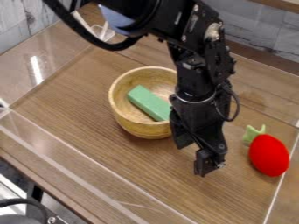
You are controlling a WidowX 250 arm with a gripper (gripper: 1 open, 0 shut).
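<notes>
My black gripper (197, 144) hangs over the table just right of a yellow bowl (121, 85), its fingers open and nothing clearly held. A green block (149, 102) lies in the bowl, partly hidden by the arm. To the right of the gripper lies a red tomato-like object (267, 156) with a light green top.
The wooden table (82, 166) is bare at the front and left. The arm blocks much of the back middle. A pale edge runs along the top left.
</notes>
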